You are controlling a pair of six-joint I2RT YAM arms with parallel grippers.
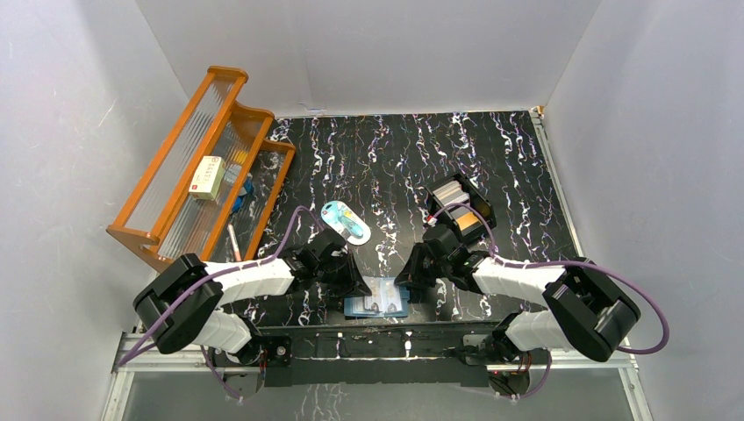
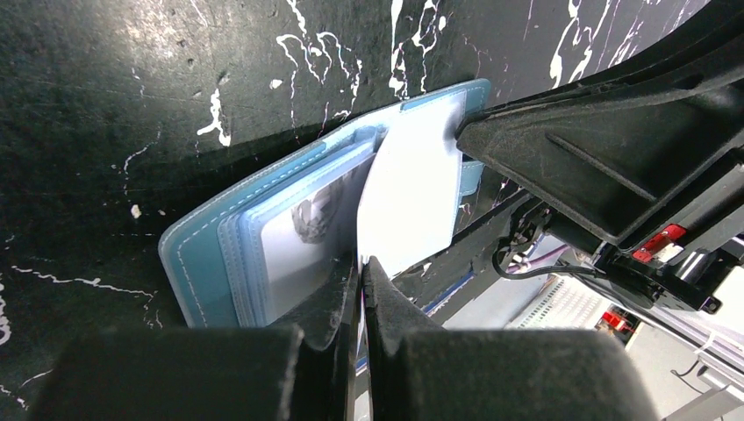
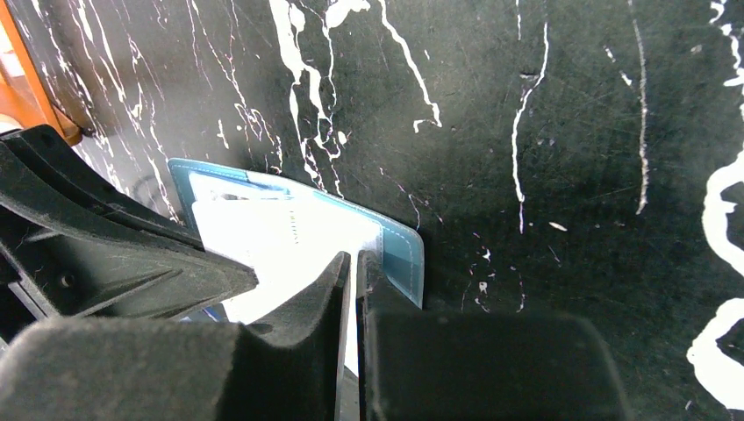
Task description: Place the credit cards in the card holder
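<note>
The light-blue card holder [image 1: 377,307] lies open near the table's front edge, between both grippers. In the left wrist view, a clear sleeve on the holder [image 2: 197,263] covers a pale card with a grey picture [image 2: 316,215]. A white page [image 2: 408,175] stands raised, its edge running into my left gripper, which is shut on it. My right gripper is shut at the holder's other side, with a strip of the white page [image 3: 281,232] showing between its fingers. The gripped parts are largely hidden by the fingers.
A black box [image 1: 482,203] of upright cards stands at right, behind the right gripper. Behind the left gripper lies a blue-and-white package [image 1: 346,222]. A wooden rack [image 1: 180,153] fills the left side. The back middle of the table is clear.
</note>
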